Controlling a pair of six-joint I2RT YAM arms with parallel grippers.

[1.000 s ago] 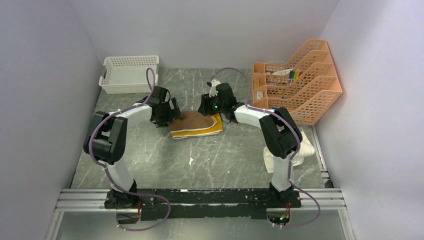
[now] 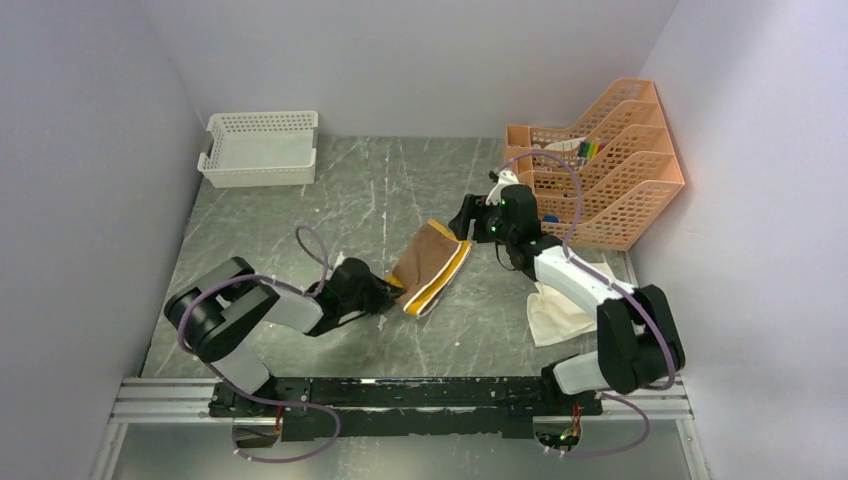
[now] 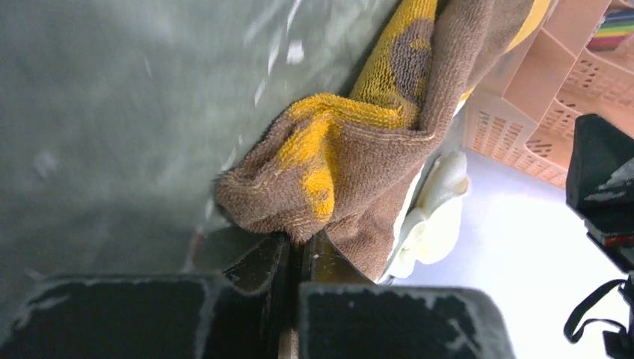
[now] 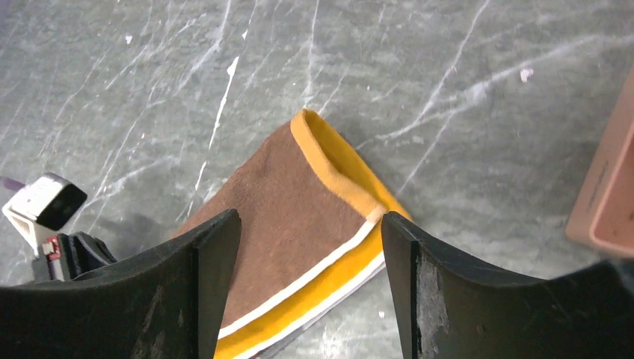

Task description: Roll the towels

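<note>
A brown towel point(image 2: 431, 258) with yellow and white edges lies folded and slanted in the middle of the table. My left gripper point(image 2: 392, 292) is shut on its near left corner; in the left wrist view that bunched brown and yellow cloth point(image 3: 329, 161) runs in between the fingers. At the towel's far right end my right gripper point(image 2: 466, 218) stands part open. In the right wrist view the far yellow corner point(image 4: 321, 153) lies ahead of its fingers point(image 4: 217, 262), with no cloth visibly pinched between them.
White cloths point(image 2: 560, 312) lie at the right by the table edge. An orange tiered rack point(image 2: 625, 190) fills the back right, and a white basket point(image 2: 262, 178) stands at the back left. Table around the towel is bare.
The left gripper has closed on the towel and come nearer and to the right, turning the towel from level to slanted. My right gripper has moved right.
</note>
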